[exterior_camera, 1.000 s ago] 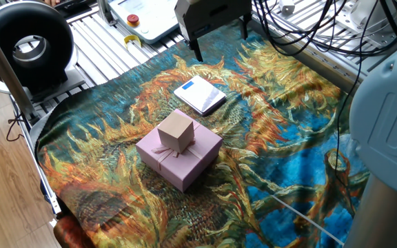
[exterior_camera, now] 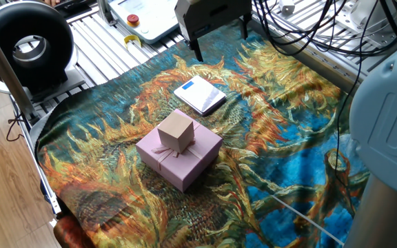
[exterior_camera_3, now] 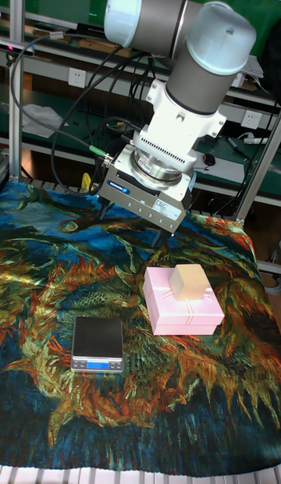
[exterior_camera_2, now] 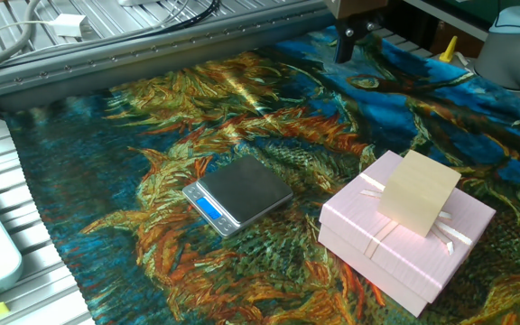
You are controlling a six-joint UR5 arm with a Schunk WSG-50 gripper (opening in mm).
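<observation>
A plain wooden cube (exterior_camera: 176, 131) rests on the lid of a pink gift box (exterior_camera: 195, 158) with a ribbon. Beside the box, apart from it, lies a small flat digital scale (exterior_camera_2: 242, 191) with a dark top and a lit blue display; its top is bare. My gripper (exterior_camera_3: 130, 225) hangs over the cloth, away from both box and scale, its two fingers spread wide and nothing between them. In exterior view 2 only one finger (exterior_camera_2: 344, 47) shows at the top edge.
A patterned cloth (exterior_camera_3: 83, 425) covers the table, with free room around box and scale. Black cables (exterior_camera: 302, 27) and a metal rail (exterior_camera_2: 152, 54) run along one edge. A red button (exterior_camera: 133, 20) and a black ring-shaped device (exterior_camera: 57, 41) stand beyond the cloth.
</observation>
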